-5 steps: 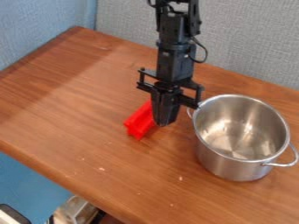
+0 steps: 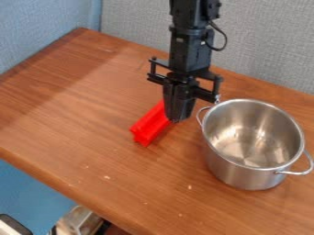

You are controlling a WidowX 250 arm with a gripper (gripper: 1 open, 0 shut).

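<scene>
A red block [image 2: 152, 127] lies on the wooden table just below my gripper [image 2: 178, 108], which points down over its upper end and partly hides it. The dark fingers look close together; whether anything is between them I cannot make out, but they appear shut. A steel pot [image 2: 252, 161] with two handles stands just to the right of the block and gripper.
The table [image 2: 73, 110] is clear to the left and front. A grey padded wall runs along the back, a blue surface shows at the left, and a metal fixture sits at the lower left beyond the table's edge.
The arm and gripper have shifted slightly to the right over the last second. The red block and pot look unmoved.
</scene>
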